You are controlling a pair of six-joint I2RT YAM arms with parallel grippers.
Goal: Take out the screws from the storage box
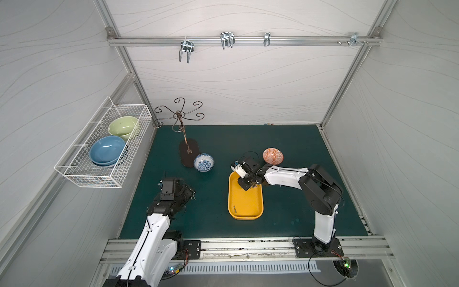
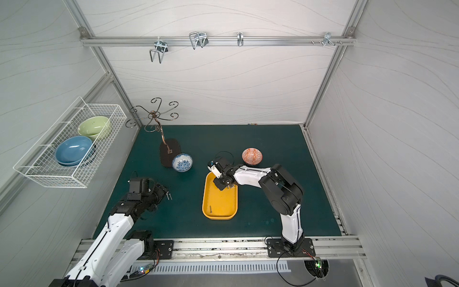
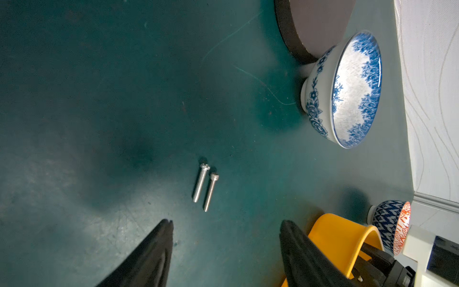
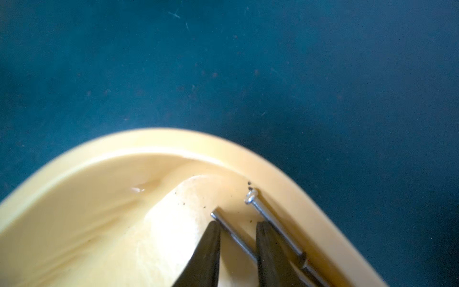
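The storage box is a shallow yellow tray (image 1: pixel 246 203) on the green table. In the right wrist view, my right gripper is inside its far corner, fingers apart; one screw (image 4: pixel 232 233) runs slantwise in the gap between them. Another screw (image 4: pixel 273 219) lies along the tray wall, just past the right finger, with part of a further one (image 4: pixel 313 273) below it. A lone screw (image 2: pixel 210 209) rests at the tray's near end. My left gripper is open and empty above the table. Two screws (image 3: pixel 201 182) lie side by side on the table ahead of its fingers.
A blue-and-white bowl (image 1: pixel 203 162) stands by the dark base of a metal stand (image 1: pixel 188 150). Behind the right arm is an orange-patterned bowl (image 1: pixel 273 156). A wire basket (image 1: pixel 90 179) with dishes hangs at the left. Between tray and left gripper the table is bare except for the two screws.
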